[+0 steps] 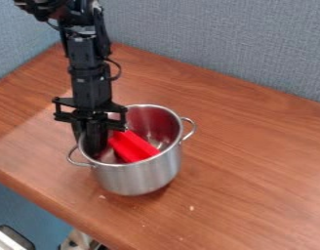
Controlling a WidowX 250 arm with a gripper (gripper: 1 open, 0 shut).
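A steel pot (147, 176) with two wire handles stands near the front left edge of the wooden table. Inside it lies a red oblong object (134, 146). My black gripper (95, 142) reaches down into the pot at its left side, by the left wall, left of the red object. Its fingertips are dark and partly hidden, so whether they are shut, or on what, is unclear.
The table (248, 176) is clear to the right of and behind the pot. A grey-blue wall (228, 49) runs along the back. The table's edge drops off at the front left.
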